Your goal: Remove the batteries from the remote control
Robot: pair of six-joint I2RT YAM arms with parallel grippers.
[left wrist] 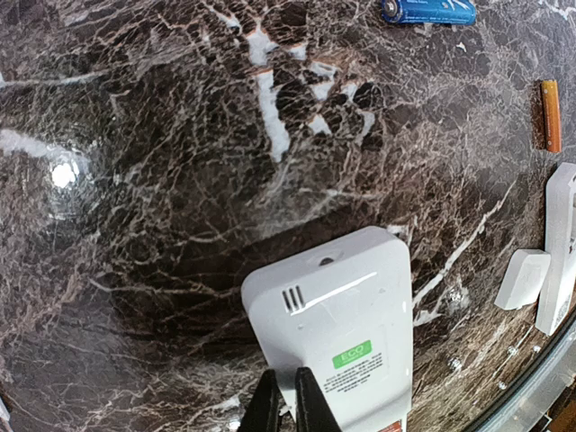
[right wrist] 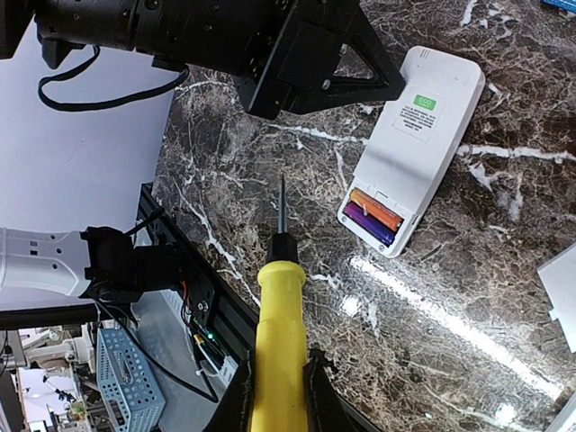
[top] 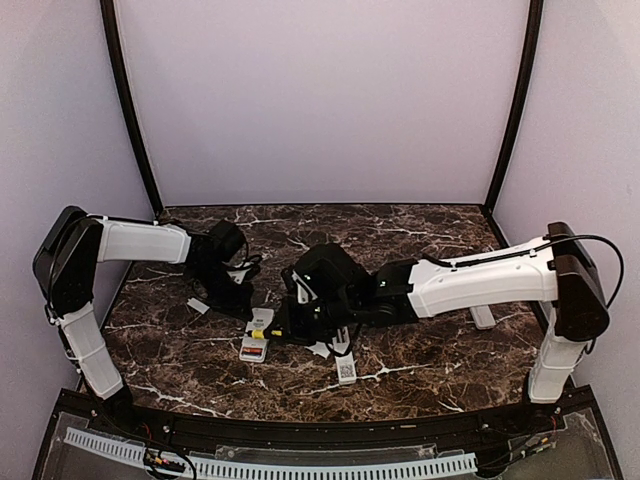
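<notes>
The white remote control [top: 259, 318] lies on the dark marbled table, its back up. In the right wrist view its compartment stands uncovered at the near end, with an orange battery [right wrist: 376, 209] and a purple battery [right wrist: 369, 222] side by side inside. My left gripper is shut on the remote's long edge. The yellow screwdriver [right wrist: 282, 337] is in my right gripper, which is shut on its handle. Its thin metal tip [right wrist: 282, 202] points toward the remote's side of the table, apart from the compartment in that view.
A loose blue battery [left wrist: 436, 11] and a loose orange battery [left wrist: 551, 115] lie on the table. Beside them are a small white piece [left wrist: 522, 279] and a longer white object [left wrist: 560, 243]. Another white object [top: 483, 316] rests far right. The back of the table is clear.
</notes>
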